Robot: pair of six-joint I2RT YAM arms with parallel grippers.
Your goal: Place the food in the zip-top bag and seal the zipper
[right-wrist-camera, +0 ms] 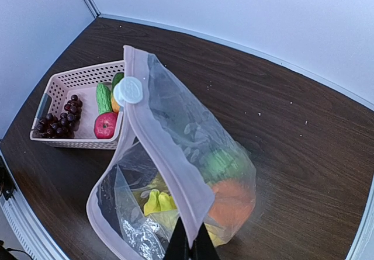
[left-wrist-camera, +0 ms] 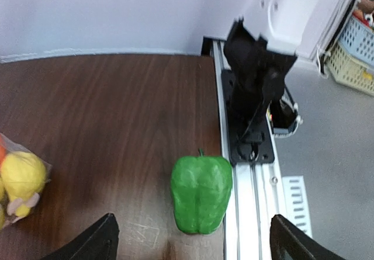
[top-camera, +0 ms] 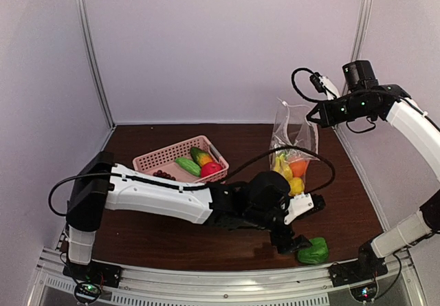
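Observation:
A green pepper [top-camera: 313, 251] lies on the table at the front right edge, outside the bag. In the left wrist view the pepper [left-wrist-camera: 201, 194] sits ahead of my left gripper, which is open with nothing between its fingers. The clear zip top bag [top-camera: 286, 133] stands at the right of the table, its mouth spread. Through the film show yellow food, an orange item [right-wrist-camera: 231, 203] and something green [right-wrist-camera: 225, 165]. My right gripper is shut on the bag's rim and holds it up.
A pink basket [top-camera: 155, 160] at the left holds dark grapes [right-wrist-camera: 60, 121], a cucumber [right-wrist-camera: 103, 99], a red round fruit [right-wrist-camera: 106, 125] and a green-orange item. Bare table lies behind the bag. A metal rail [top-camera: 227, 278] runs along the front.

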